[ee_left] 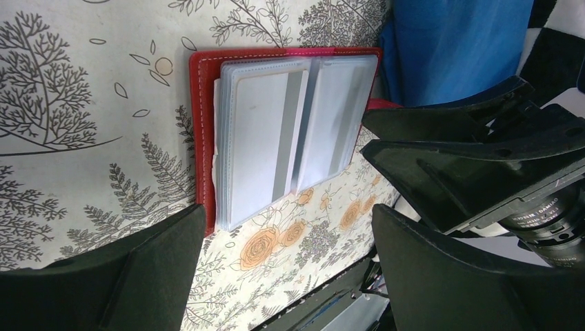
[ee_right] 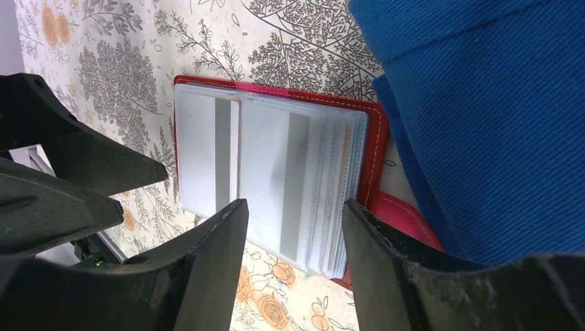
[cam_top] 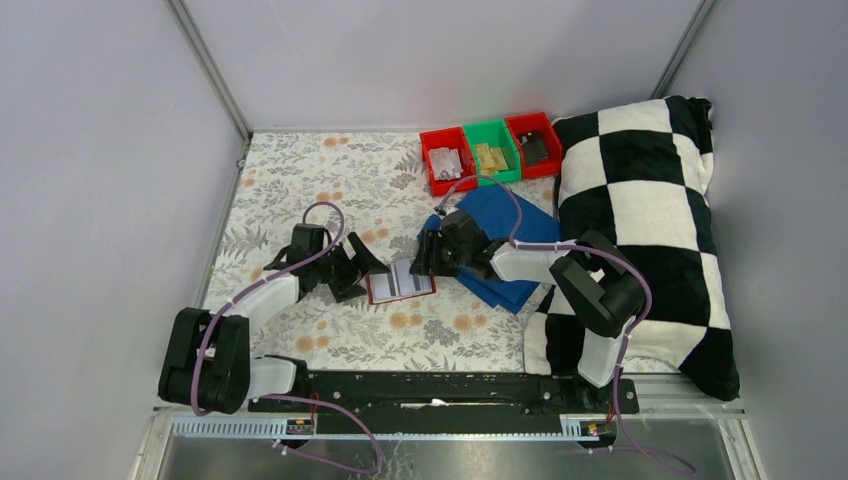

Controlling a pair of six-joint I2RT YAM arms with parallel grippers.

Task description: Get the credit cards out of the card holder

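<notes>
The card holder (cam_top: 401, 281) lies spread open on the table, its red cover (ee_left: 201, 103) showing round the clear sleeves. White cards with grey stripes show in the left-hand sleeve (ee_left: 259, 138) and the right-hand one (ee_right: 269, 172). My left gripper is open over the holder's left part, nothing between its fingers. Above the right part, my right gripper has its fingers apart. One fingertip (ee_right: 355, 214) is at the outer edge of the right-hand sleeves; the other (ee_right: 234, 215) is over their face. Whether either touches is unclear.
Blue cloth (cam_top: 490, 215) lies close to the holder's right side, partly under my right arm. At the back stand red and green bins (cam_top: 492, 137) with small items. A checkered cushion (cam_top: 640, 235) fills the right side. Open tabletop (cam_top: 320, 165) extends at the back left.
</notes>
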